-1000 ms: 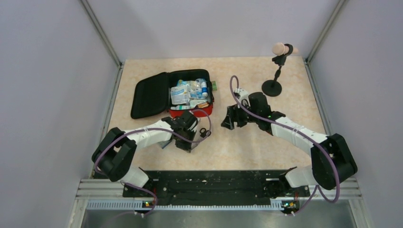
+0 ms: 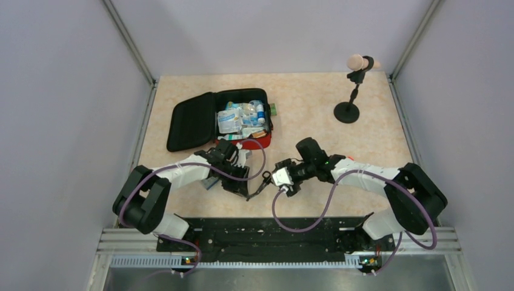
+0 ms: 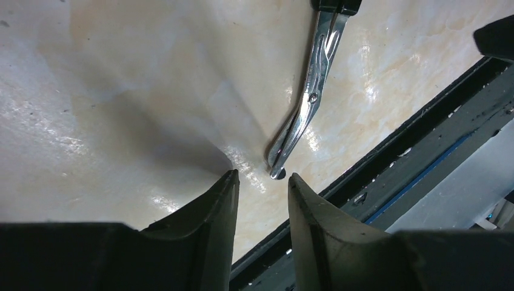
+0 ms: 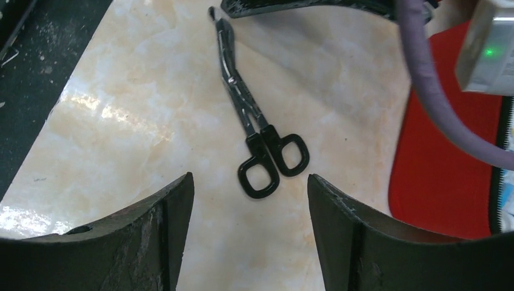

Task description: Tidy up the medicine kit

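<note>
Metal scissors with black handles (image 4: 239, 97) lie flat on the table. Their blade tip is just beyond the fingertips of my left gripper, which is open and empty. My right gripper stands open with the scissor handles in view between and beyond its fingers; whether it touches them cannot be told. The medicine case (image 2: 271, 130), black with a red front, lies unzipped at the back, packed with a white box (image 2: 229, 121), bottles and packets.
The case's black lid (image 2: 191, 123) is folded out to the left. A flat bluish item (image 2: 210, 182) is partly hidden by the left arm. A green item (image 2: 273, 110) sits right of the case. A black stand (image 2: 347, 113) occupies the back right.
The scissors shifted right and toward the front edge, with the left gripper moving slightly frontward. My right gripper has come left and frontward to the scissor handles.
</note>
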